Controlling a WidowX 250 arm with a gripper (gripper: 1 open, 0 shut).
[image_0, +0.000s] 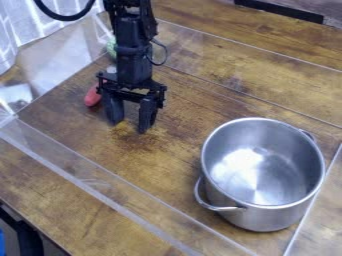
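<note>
The black gripper hangs low over the wooden table at the upper left, its fingers pointing down. Nothing is between them. Just left of it, partly behind its body, lies a red object. A green item is mostly hidden behind the arm.
A large steel pot with side handles stands at the lower right. The table's middle is bare. Clear plastic edging runs along the left and lower part of the work area.
</note>
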